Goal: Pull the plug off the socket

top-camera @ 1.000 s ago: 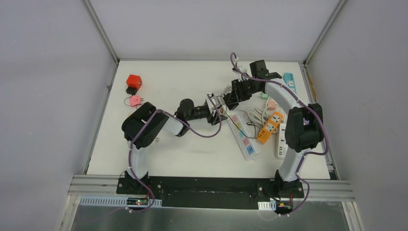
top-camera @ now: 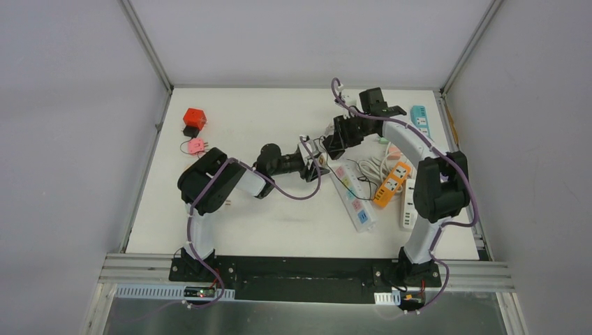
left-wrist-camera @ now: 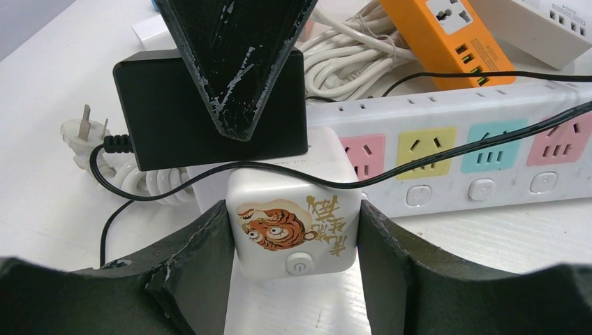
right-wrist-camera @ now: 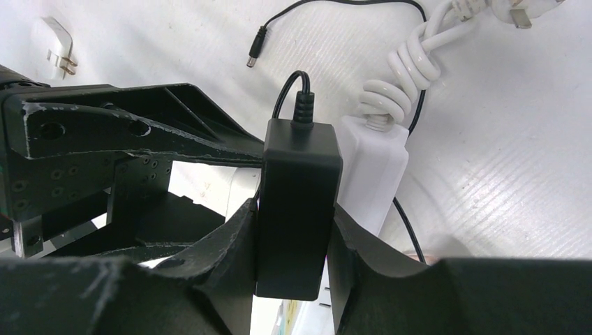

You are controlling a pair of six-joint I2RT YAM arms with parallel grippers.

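Note:
My left gripper is shut on a white cube socket with a tiger print and power button, in front of a long white power strip. A black adapter sits just behind and above the cube, its cord crossing the cube's face. In the right wrist view my right gripper is shut on that black adapter, which stands over a white strip end with a coiled cord. Whether the adapter's pins are still in the cube is hidden.
An orange strip, white cable bundles, another white strip and a blue strip crowd the right. A red cube and pink plug lie at the left. The front middle is clear.
My right gripper has shifted very slightly to the left in the top view. The left arm looks unchanged.

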